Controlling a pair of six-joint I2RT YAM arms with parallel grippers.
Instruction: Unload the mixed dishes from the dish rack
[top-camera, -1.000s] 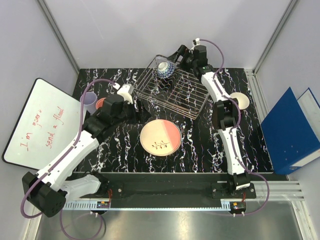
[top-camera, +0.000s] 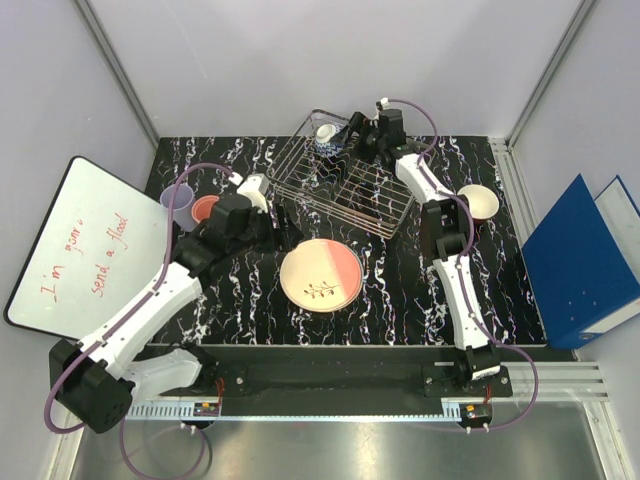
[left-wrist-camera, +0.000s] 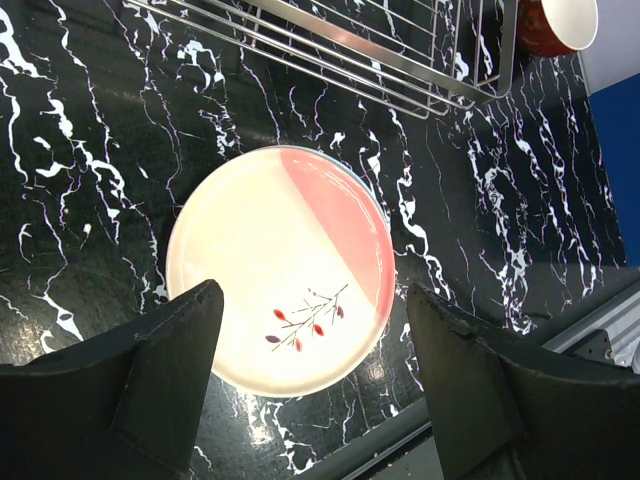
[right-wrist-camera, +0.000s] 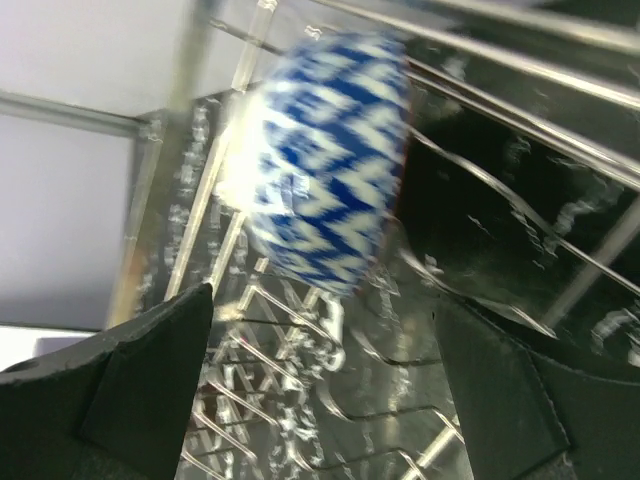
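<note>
The wire dish rack (top-camera: 375, 222) stands at the back of the black marbled counter. A blue-and-white patterned bowl (right-wrist-camera: 330, 160) sits tipped on its side in the rack's back left corner; in the top view the bowl (top-camera: 327, 134) is partly covered by my right gripper (top-camera: 352, 140). That gripper is open, and nothing lies between its fingers. On the counter in front of the rack lies a cream-and-pink plate (left-wrist-camera: 280, 250) with a flower sprig, another rim showing beneath it. My left gripper (top-camera: 287, 238) hovers by the plate's upper left, its fingers (left-wrist-camera: 170, 370) apart and empty.
A grey-violet cup (top-camera: 179, 205) and an orange-red dish (top-camera: 204, 208) stand behind the left arm. A brown cup with a pale inside (top-camera: 480, 203) is right of the rack. A whiteboard (top-camera: 85, 250) and a blue folder (top-camera: 575, 270) flank the counter.
My right gripper has come down and toward the bowl, shifting slightly left over the rack. The left arm has shifted very slightly; the plate lies where it was.
</note>
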